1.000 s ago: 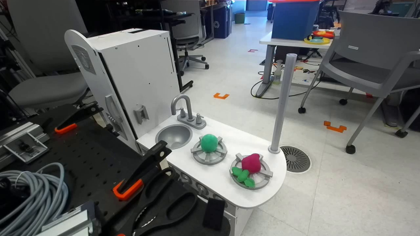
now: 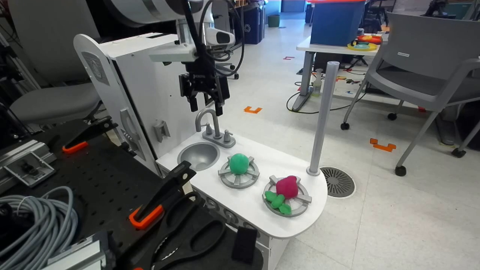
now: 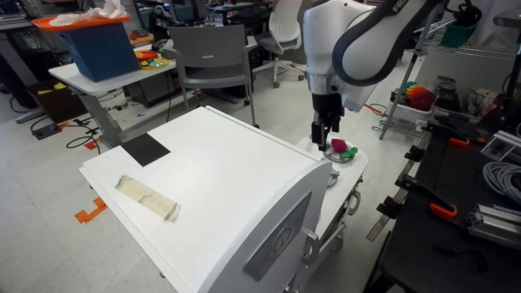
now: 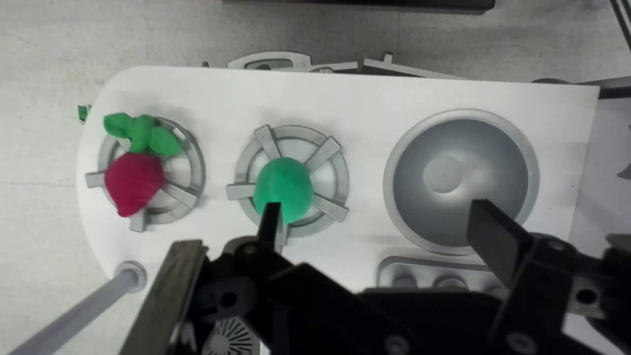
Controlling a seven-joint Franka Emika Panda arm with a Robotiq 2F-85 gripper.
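My gripper is open, its two fingers wide apart with nothing between them. It hangs above the white toy kitchen counter (image 4: 355, 100), and in exterior view 1 the gripper (image 2: 207, 110) shows over the faucet. A green ball-like toy (image 4: 284, 188) rests on the middle burner; from the wrist camera one fingertip overlaps its lower edge. On the end burner lies a magenta toy (image 4: 135, 182) with green leaves (image 4: 142, 135). The round grey sink (image 4: 440, 177) looks empty. Exterior view 2 mostly hides the green toy behind the cabinet.
A grey faucet (image 2: 213, 126) rises behind the sink, beside the tall white cabinet (image 2: 157, 85). An upright grey post (image 2: 324, 117) stands at the counter's far corner. A black table (image 2: 99, 180) with clamps, scissors and a coiled cable borders the near side.
A second ago no arm showed in exterior view 1; now the arm and gripper hang above the faucet. Both toys on the burners look unmoved.
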